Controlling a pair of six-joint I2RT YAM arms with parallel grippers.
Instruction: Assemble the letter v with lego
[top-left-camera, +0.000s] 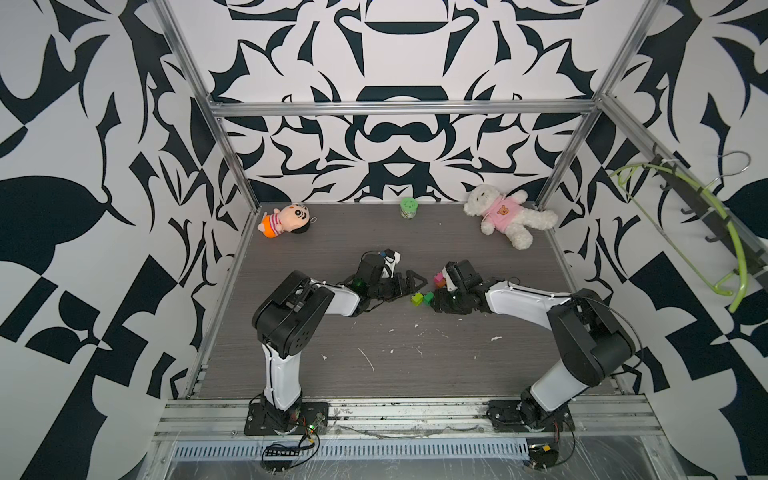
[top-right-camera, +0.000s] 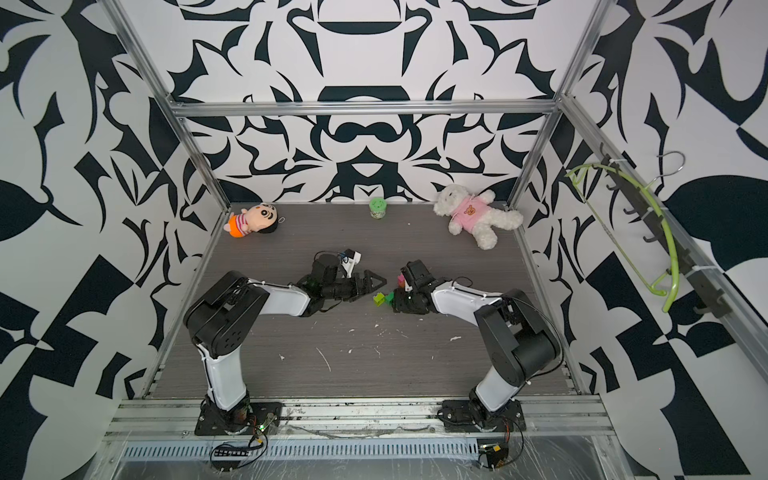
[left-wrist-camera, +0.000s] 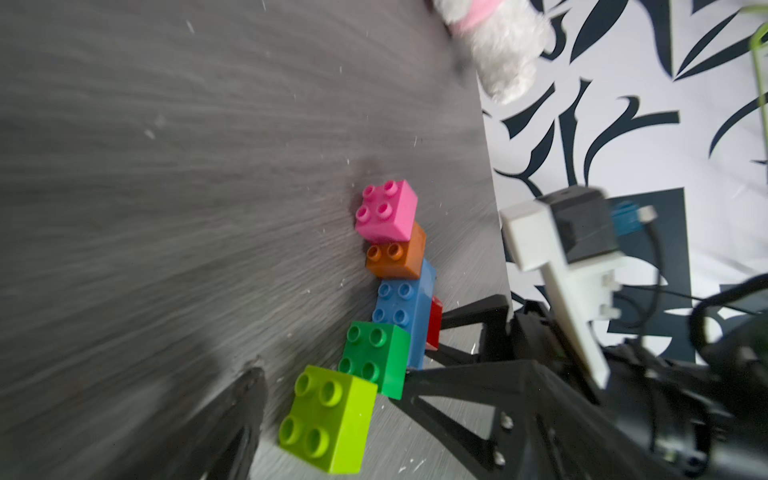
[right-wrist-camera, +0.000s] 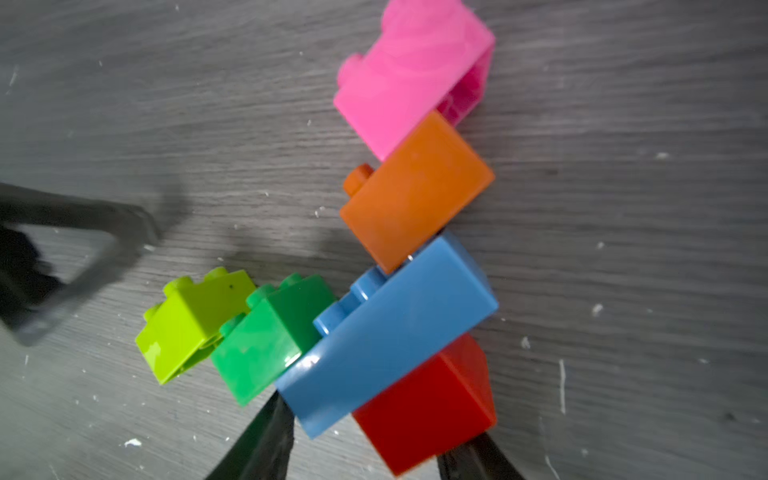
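Observation:
Six bricks form a crooked row on the table: pink (right-wrist-camera: 412, 72), orange (right-wrist-camera: 416, 188), blue (right-wrist-camera: 388, 336), red (right-wrist-camera: 428, 408), green (right-wrist-camera: 268, 340) and lime (left-wrist-camera: 328, 420), the red beside the blue. My right gripper (top-left-camera: 440, 297) sits at the red and blue bricks, its fingers partly hidden under them in the right wrist view, so its hold is unclear. Left of the bricks, my left gripper (top-left-camera: 413, 281) stands open and empty.
A plush bear (top-left-camera: 512, 216) and a doll (top-left-camera: 284, 221) lie at the back corners, with a green tub (top-left-camera: 408, 206) between them at the back. The front of the table (top-left-camera: 400, 360) is clear apart from small scraps.

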